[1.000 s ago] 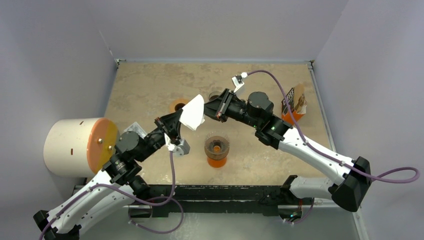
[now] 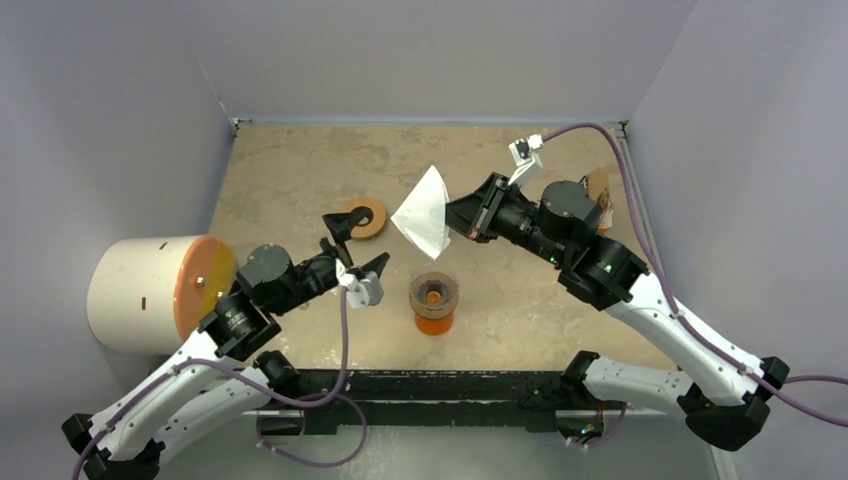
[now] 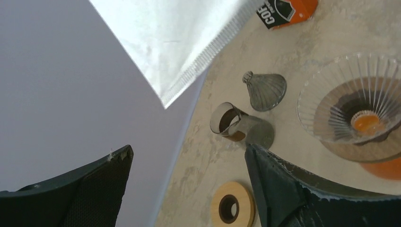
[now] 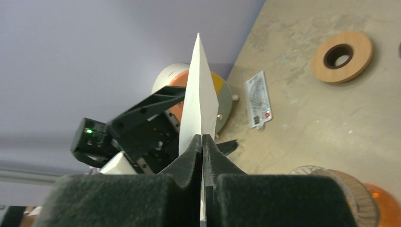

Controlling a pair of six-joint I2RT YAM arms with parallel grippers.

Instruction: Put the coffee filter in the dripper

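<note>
The white coffee filter [image 2: 424, 214] hangs in the air, with my right gripper [image 2: 452, 214] shut on one edge. In the right wrist view the filter [image 4: 198, 94] rises folded and narrow from between the shut fingertips. My left gripper is open wide, nothing between its fingers; the filter [image 3: 175, 42] is above and apart from it. The clear ribbed dripper [image 2: 434, 292] stands empty, nearer the front edge than the filter. Its bowl and the hole at its bottom show in the left wrist view, where the dripper [image 3: 321, 109] is at the right.
A tape ring [image 2: 372, 216] lies behind the left gripper. A grey glass [image 3: 246, 127] and a small ribbed cone [image 3: 265, 91] sit on the table beyond. The coffee bag [image 3: 288, 12] is farther off. A white drum [image 2: 145, 295] stands left; a flat clear case [image 4: 257, 99] lies near it.
The left gripper has opened and let go of the filter's corner. My right arm has moved right, carrying the filter away from the left gripper.
</note>
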